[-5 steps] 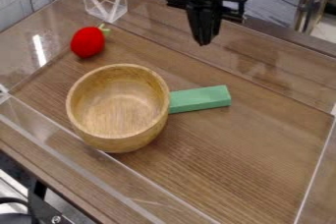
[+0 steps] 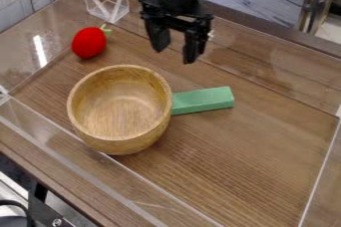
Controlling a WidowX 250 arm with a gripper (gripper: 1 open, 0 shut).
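Note:
My gripper (image 2: pixel 176 34) hangs in the upper middle of the camera view, dark and open, above the table behind a wooden bowl (image 2: pixel 118 110). A green block (image 2: pixel 202 100) lies to the right of the bowl. A red tomato-like object (image 2: pixel 90 42) sits at the left, to the left of the gripper.
A clear plastic holder (image 2: pixel 107 2) stands at the upper left. The wooden table (image 2: pixel 253 161) is clear on the right and at the front. A dark round fixture shows at the bottom left edge.
My gripper has come down and forward toward the middle of the table, moving a little left. The bowl, green block and red object have not moved.

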